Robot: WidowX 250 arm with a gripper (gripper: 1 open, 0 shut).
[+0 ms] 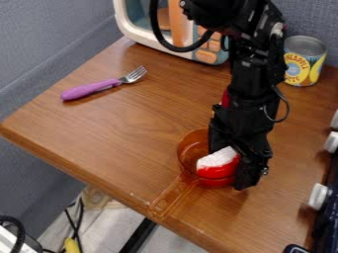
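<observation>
My black gripper reaches down into the amber pot on the wooden table, at its right side. Inside the pot, by the fingers, is a red and white object; the gripper's fingertips are partly hidden, so whether they close on it cannot be told. The pot's handle points toward the front left.
A purple fork lies at the back left of the table. A toy microwave and a can stand at the back. A black appliance with white knobs borders the right. The left tabletop is otherwise clear.
</observation>
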